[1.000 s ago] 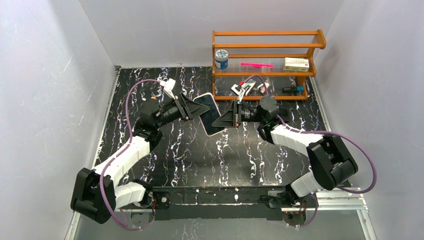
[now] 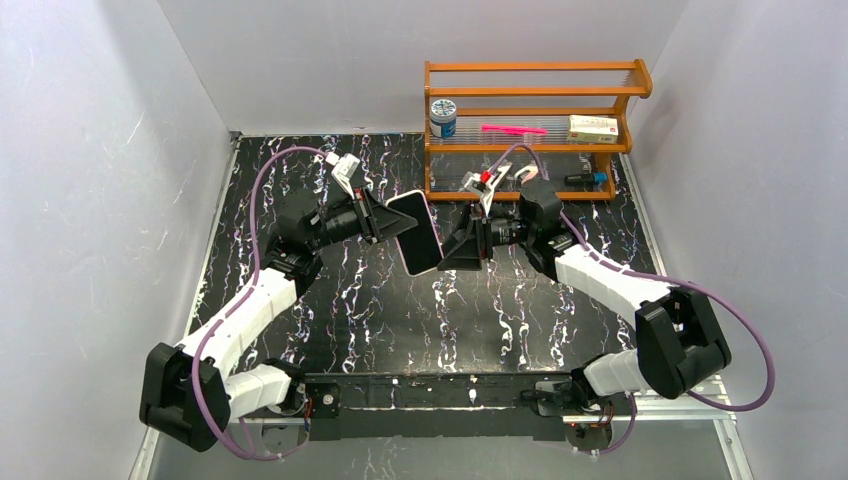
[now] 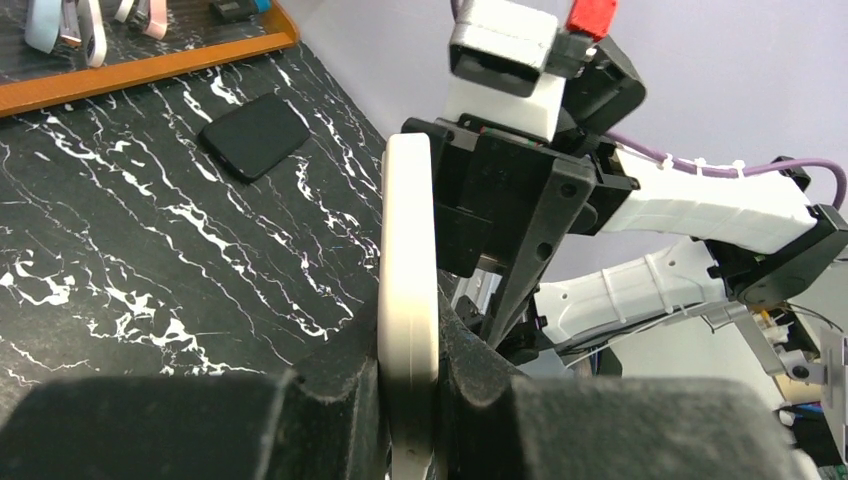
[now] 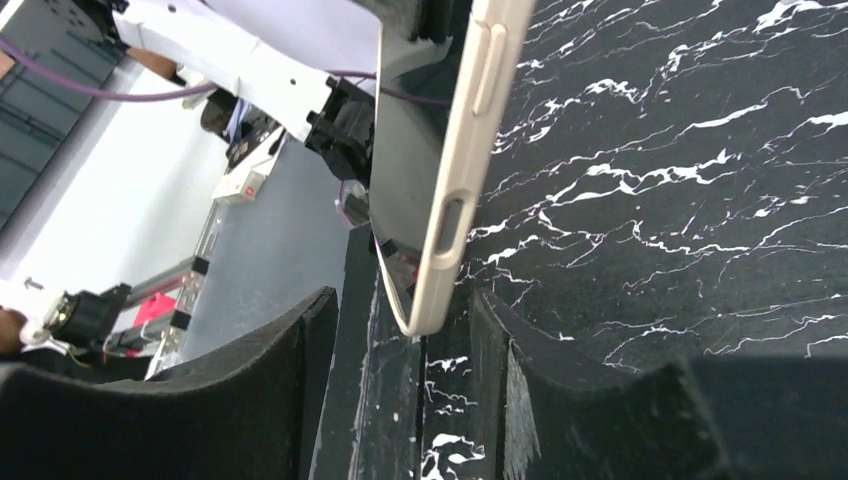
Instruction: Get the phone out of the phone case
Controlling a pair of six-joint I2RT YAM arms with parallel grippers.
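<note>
The phone, dark screen (image 2: 418, 235) up, is framed by a cream case (image 4: 470, 150) and held tilted above the table. My left gripper (image 2: 404, 219) is shut on the upper part of the cased phone; in the left wrist view its fingers press both faces of the cream edge (image 3: 408, 260). Close to the lower right edge, my right gripper (image 2: 443, 257) stands open. The right wrist view puts a lower case corner near the gap between its fingertips, with neither finger visibly gripping it.
A wooden rack (image 2: 536, 147) at the back right holds a jar (image 2: 443, 118), a pink stick (image 2: 513, 129) and a small box (image 2: 593, 129). A flat black object (image 3: 254, 136) lies on the marbled table in front of it. The table's middle and front are clear.
My right gripper has moved slightly right and toward the front, turned, and no longer covers the screen. The cased phone has shifted only slightly; my left gripper still holds it.
</note>
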